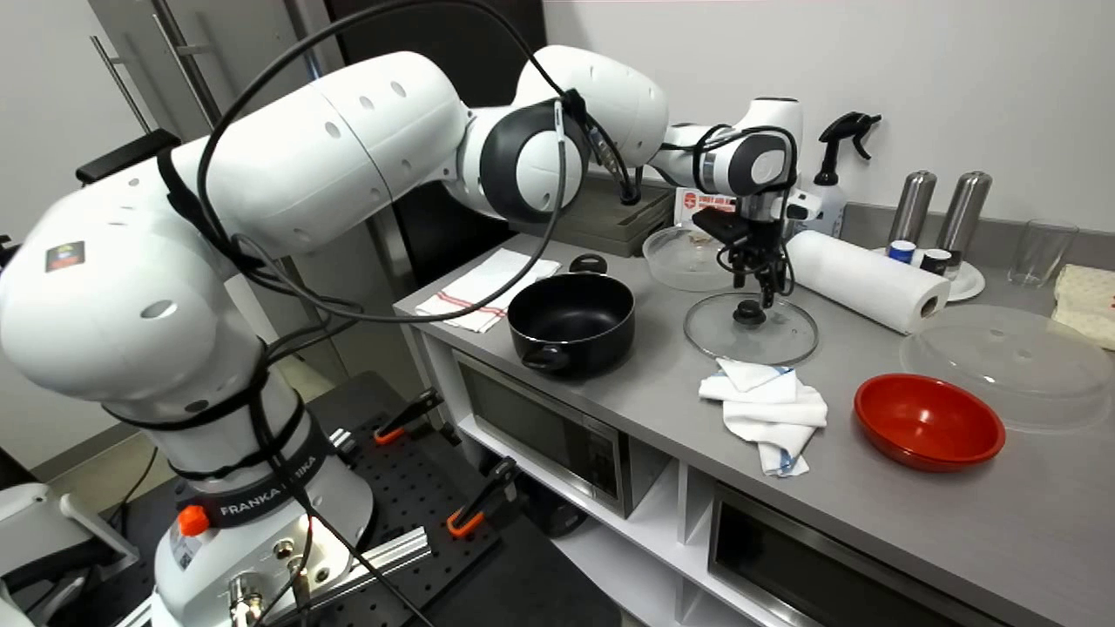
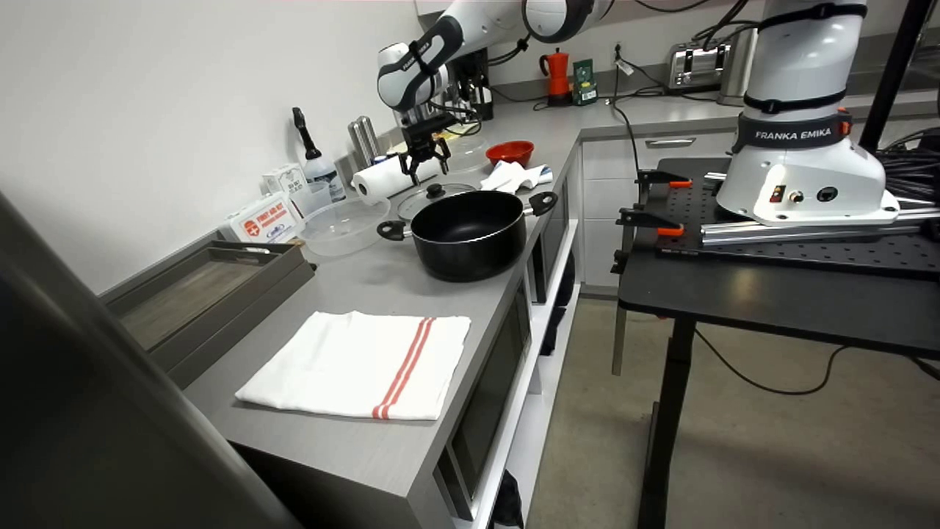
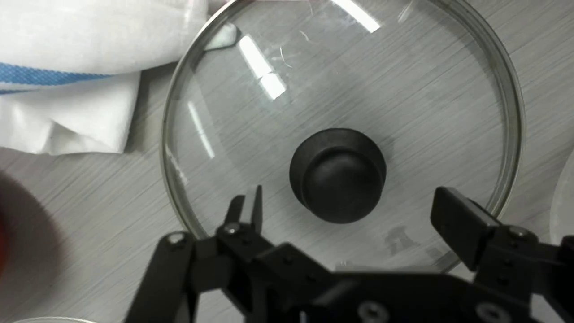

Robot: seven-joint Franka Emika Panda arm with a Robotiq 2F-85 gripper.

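A round glass lid point(image 1: 713, 333) with a black knob point(image 1: 749, 312) lies flat on the counter. My gripper point(image 1: 753, 297) is low over the lid's back part, pointing down. In the wrist view its fingers point(image 3: 461, 226) stand wide apart, open, with nothing held. The knob point(image 3: 342, 180) shows there ahead of the fingertips, across the span between them; whether they touch the glass I cannot tell. To the left in exterior view 1 stands an uncovered black pot point(image 1: 572, 324) with two handles, empty as far as I can see.
A crumpled white cloth point(image 1: 768, 407) lies close in front of the lid, and a red bowl point(image 1: 928, 420) to its right. Behind are a paper towel roll point(image 1: 868, 280) and a clear plastic bowl point(image 1: 690, 261). A folded towel point(image 2: 352, 366) lies beyond the pot, near the counter's end.
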